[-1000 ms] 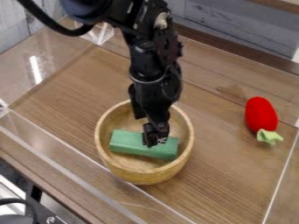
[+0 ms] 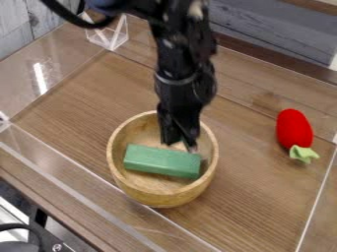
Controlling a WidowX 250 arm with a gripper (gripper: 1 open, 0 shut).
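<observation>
A light wooden bowl (image 2: 162, 195) stands at the lower middle of the table, with a green block (image 2: 161, 161) lying inside it. The black gripper (image 2: 182, 130) points down over the back of the bowl, above the block. Its fingertips are dark and blurred, and whether anything is between them is not clear; it appears shut.
A red object (image 2: 294, 131) with a pale green end lies on the right of the table. A clear plastic item (image 2: 105, 31) is at the back left. The wooden table (image 2: 73, 108) is clear on the left.
The gripper has risen from down in the bowl to above its back part. The green block stays in the bowl.
</observation>
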